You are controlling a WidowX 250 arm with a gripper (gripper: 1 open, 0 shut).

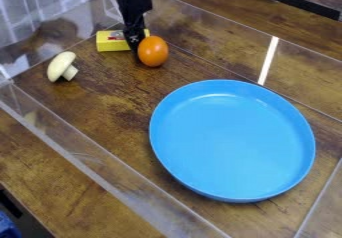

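The dark gripper (131,30) comes down from the top left onto a yellow box (111,41); its fingertips are at the box, and whether they stand apart or closed is hard to make out. An orange round object (152,52) sits just right of the box, near the fingertips. A pale mushroom-like object (62,66) lies to the lower left. A large blue plate (233,139) fills the lower right of the wooden table.
Clear bin-like walls border the left side. A white strip (267,60) lies at the right. The middle and lower left of the wooden surface (94,142) are otherwise free.
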